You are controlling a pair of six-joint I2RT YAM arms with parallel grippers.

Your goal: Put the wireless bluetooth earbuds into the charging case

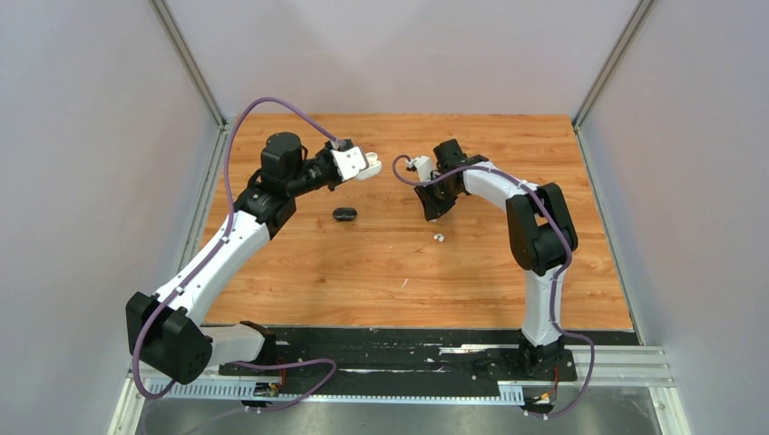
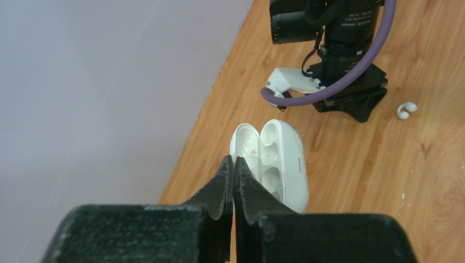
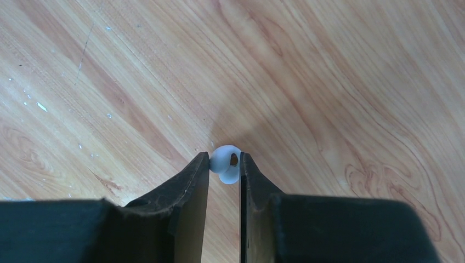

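The open white charging case [image 2: 293,164] stands right at the tips of my left gripper, its lid and hollow side facing the left wrist camera. Those fingers are shut against each other; whether a thin edge of the lid is pinched cannot be told. From above, the case [image 1: 373,167] appears beside the left gripper's end. One white earbud [image 3: 221,159] lies on the wood between the fingertips of my right gripper, which is part open with a finger close on each side. A second white earbud [image 1: 439,237] rests on the table, nearer the front.
A small black object [image 1: 345,214] sits on the table below the left gripper. The wooden front area [image 1: 408,290] is mostly clear. Pale walls bound the back and sides.
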